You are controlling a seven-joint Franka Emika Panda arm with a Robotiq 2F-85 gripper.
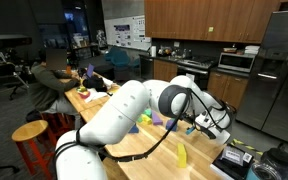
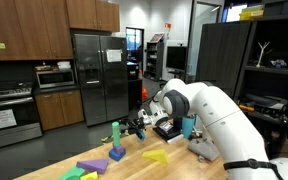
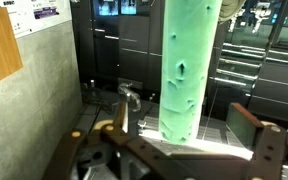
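Observation:
A tall green block point(image 3: 189, 75) stands upright in the middle of the wrist view, seen between the open fingers of my gripper. Its lower end shows in the gap, with space on both sides of it. From the second exterior view, the green block point(image 2: 116, 133) rises just above a blue-purple block point(image 2: 116, 152). My gripper point(image 2: 131, 126) is close on its right there. In the first exterior view the arm hides most of the block's surroundings, and how near the fingers are to it in depth is hard to tell.
A purple piece point(image 2: 93, 165) lies on the wooden table near the left. A yellow piece point(image 2: 155, 156) lies to the right of the blocks. Toward the table's near side is a yellow block point(image 1: 182, 156). Bare tabletop point(image 1: 149, 168) shows in front.

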